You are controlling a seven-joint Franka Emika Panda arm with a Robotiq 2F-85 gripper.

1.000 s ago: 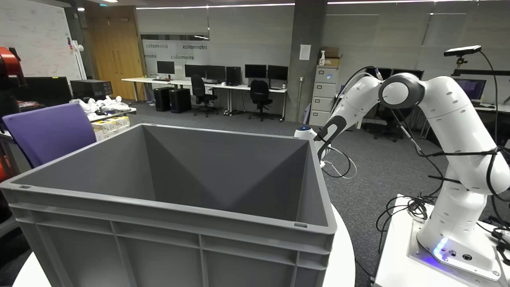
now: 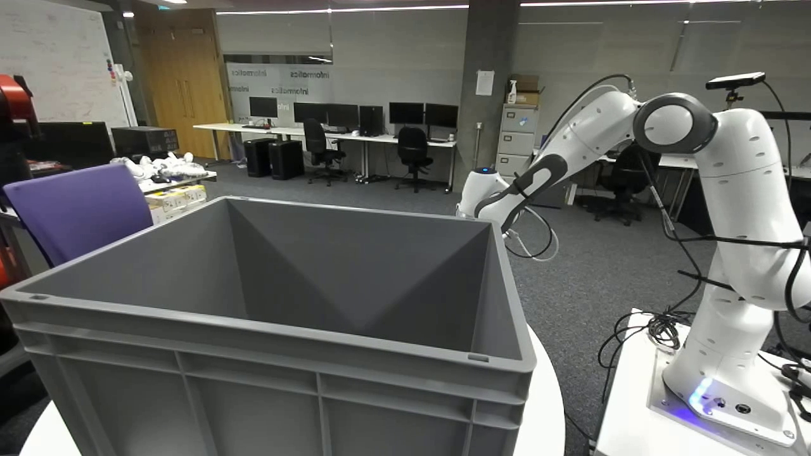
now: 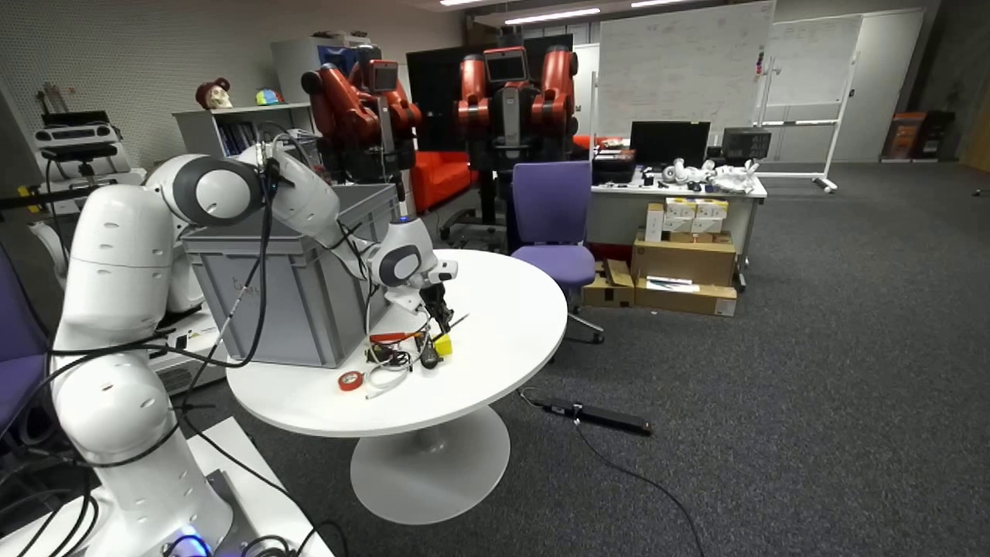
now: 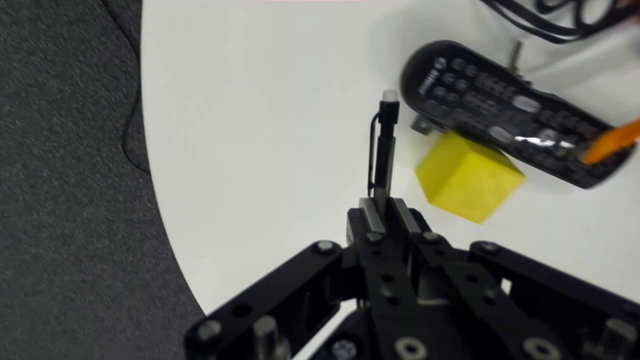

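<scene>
In the wrist view my gripper is shut on a slim dark pencil or pen [image 4: 385,144], which has a clip and a pale end and points away from the fingers. Beneath and to the right of it, a yellow block [image 4: 468,177] rests on the white table [image 4: 252,120], touching or very near a black remote [image 4: 498,108]. Exterior view 2 has the gripper [image 3: 442,326] low over the table, close to the yellow block [image 3: 443,345]. The big grey bin [image 2: 365,220] hides my gripper in exterior view 1; its visible inside looks empty.
Black cable [image 4: 558,24] and an orange object [image 4: 615,141] lie around the remote. Red tape [image 3: 350,381] sits nearer the table's front edge. The grey bin [image 3: 269,297] stands on the table beside the arm. Table space right of the gripper is clear.
The arm has risen: its elbow and wrist stand higher in exterior view 1, and the wrist has shifted slightly left. The bin has not moved.
</scene>
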